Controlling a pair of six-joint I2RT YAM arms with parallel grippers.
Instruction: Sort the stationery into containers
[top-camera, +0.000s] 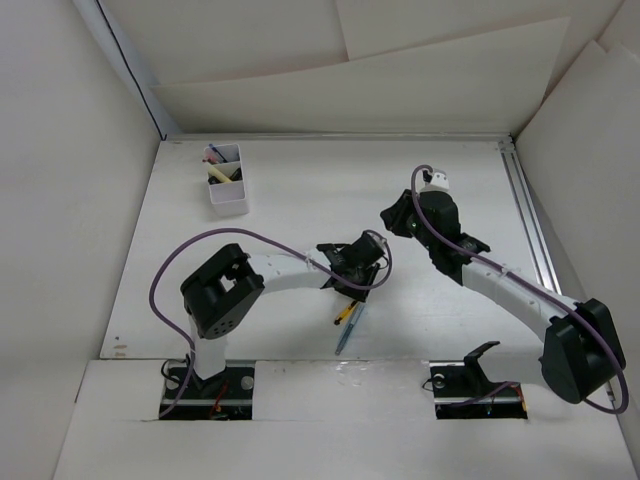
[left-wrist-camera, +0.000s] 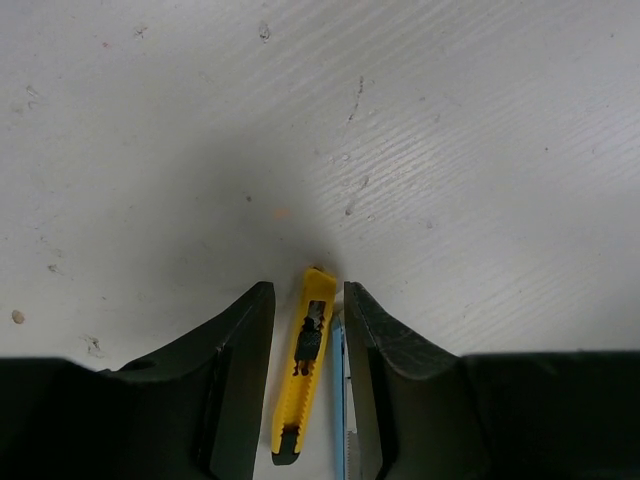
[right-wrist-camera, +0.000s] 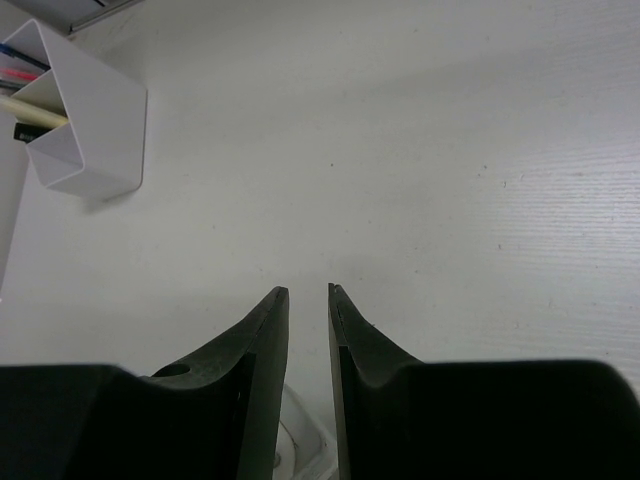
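Note:
A yellow box cutter (left-wrist-camera: 305, 370) lies on the table between the fingertips of my left gripper in the left wrist view, the fingers apart, with a light-blue pen-like item (left-wrist-camera: 339, 400) beside it; both show in the top view at the front middle. At the back left stands a white container (top-camera: 229, 205) of three compartments, holding pens and other stationery; it also shows in the right wrist view (right-wrist-camera: 105, 130). My right gripper is raised at the right, its fingers slightly apart with nothing between them.
The white table (top-camera: 290, 160) is mostly clear at the back and right. Metal rails (top-camera: 525, 200) and panels border it. A pale plastic part (right-wrist-camera: 310, 440) shows below my right gripper in its wrist view.

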